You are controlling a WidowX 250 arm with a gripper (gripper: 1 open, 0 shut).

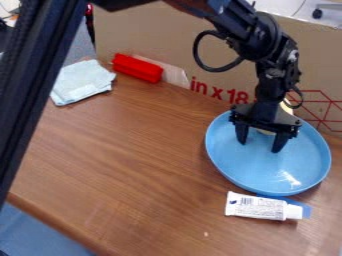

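Note:
My gripper [262, 138] is low over the blue plate [254, 172], its dark fingers pointing down near the back half of the plate. Whether anything is between the fingertips is hard to tell. A yellow object [286, 107] is partly hidden just behind the gripper, at the back of the plate. A white and blue tube [255, 206] lies on the wooden table in front of the plate.
A red block [138, 67] and a folded light-blue cloth [80, 82] lie at the back left. A cardboard box [174, 40] stands along the back. The middle and front left of the table [134, 160] are clear.

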